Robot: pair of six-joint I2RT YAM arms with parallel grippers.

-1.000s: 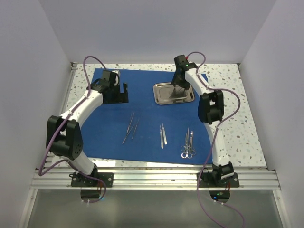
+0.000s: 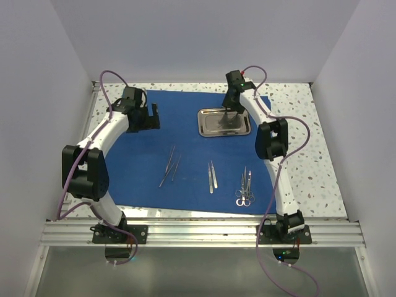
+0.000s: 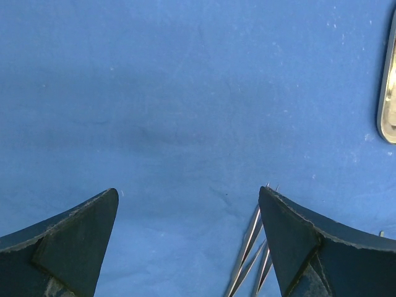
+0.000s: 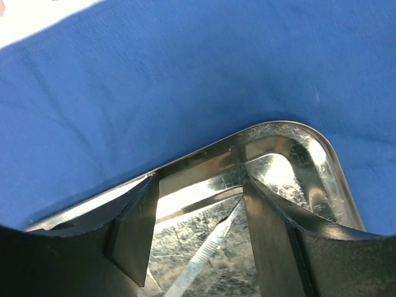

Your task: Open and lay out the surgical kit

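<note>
The silver metal tray (image 2: 203, 125) lies on the blue cloth at the back right. Over its far edge is my right gripper (image 2: 231, 111), fingers part open. In the right wrist view a slim silver instrument (image 4: 201, 257) lies in the tray, its thin tip running up beside the right finger (image 4: 263, 216); it is not clamped. Above bare cloth on the left, my left gripper (image 2: 151, 116) is open and empty. Long thin instruments (image 2: 167, 168) rest front of centre. Two slender handled tools (image 2: 210, 179) and several scissor-like tools (image 2: 244, 197) lie further right.
The blue cloth (image 2: 136, 179) covers most of the speckled table (image 2: 309, 161). Bare cloth stretches between the left arm and the tray, and in front of the tray. Grey walls stand at the back and sides.
My right gripper moved slightly left. The left gripper has drifted left.
</note>
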